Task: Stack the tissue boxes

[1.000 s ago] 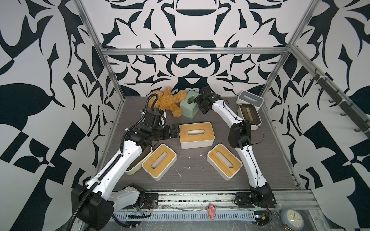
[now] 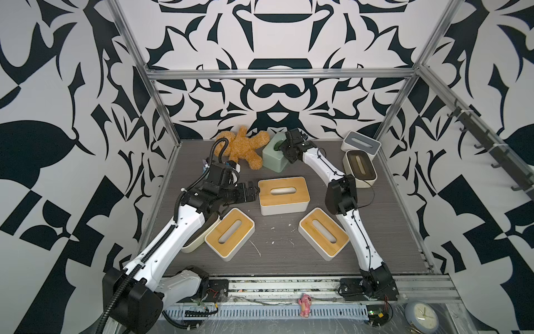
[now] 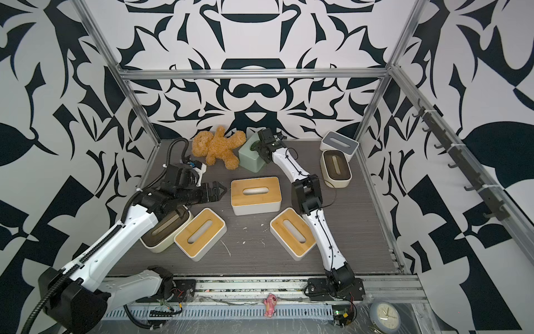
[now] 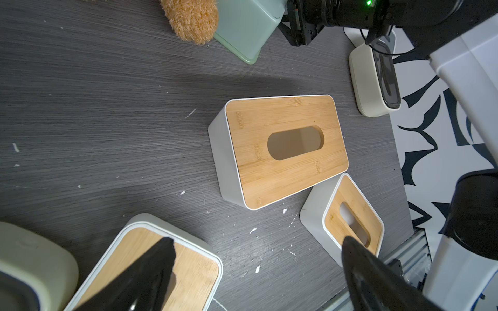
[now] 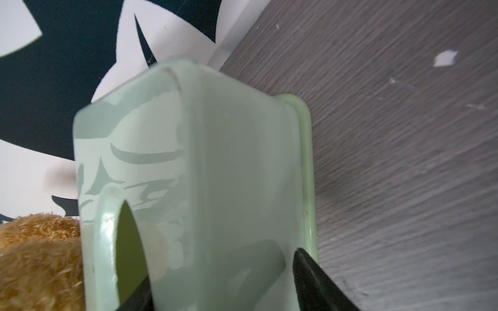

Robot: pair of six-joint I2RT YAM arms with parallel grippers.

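A green tissue box [image 2: 273,158] stands at the back beside a brown teddy bear [image 2: 243,147]. My right gripper [image 2: 285,147] is at that box, one finger at its top opening and the other outside its side wall in the right wrist view, part open. My left gripper hangs open with nothing between its fingers, left of a bamboo-topped box [image 2: 283,200] in the middle. Two more bamboo-topped boxes [image 2: 220,245] [image 3: 283,236] lie at the front left and front right.
A cream box with dark lid [image 3: 336,167] and a grey-topped box [image 3: 339,142] stand at the back right. Another dark-lidded box [image 3: 158,236] is at the front left, partly under my left arm. Bare table lies between the middle and front boxes.
My right arm has shifted slightly left at the green box, which has moved very slightly. My left arm has not visibly moved.
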